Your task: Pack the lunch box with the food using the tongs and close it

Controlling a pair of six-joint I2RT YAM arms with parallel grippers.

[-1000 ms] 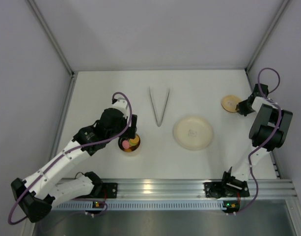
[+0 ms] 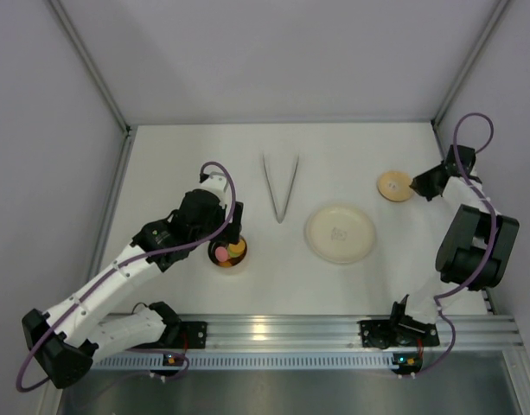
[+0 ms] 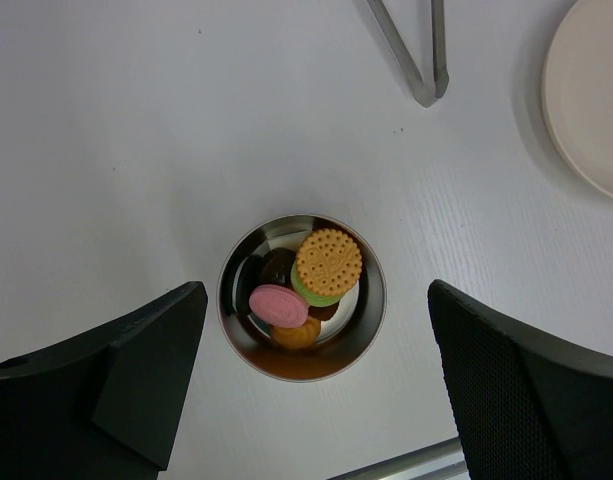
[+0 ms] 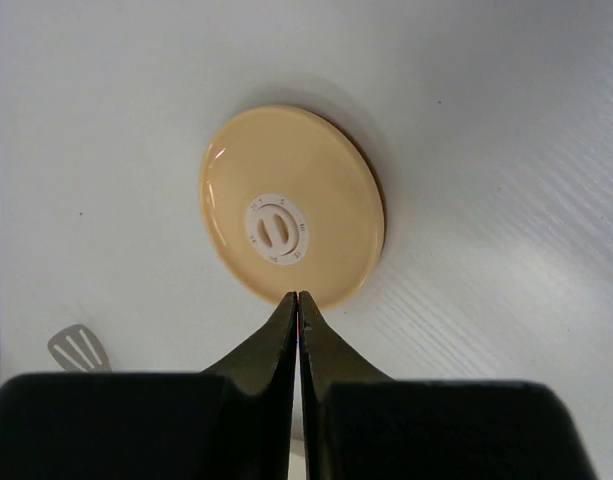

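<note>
The tan round lid lies flat on the white table, with a small dial at its centre. My right gripper is shut with nothing between its fingers; in the right wrist view its tips overlap the lid's near edge. From above, that lid sits just left of the right gripper. A round metal lunch box holds a biscuit, a pink cookie and other pieces of food. Over it my left gripper stands wide open, holding nothing. A white plate rests at mid-table.
Metal tongs lie spread in a V between the lunch box and the plate. A slotted utensil head shows at lower left in the right wrist view. The table's back strip and left side are clear.
The lid has shifted left across the table. The left arm has barely moved.
</note>
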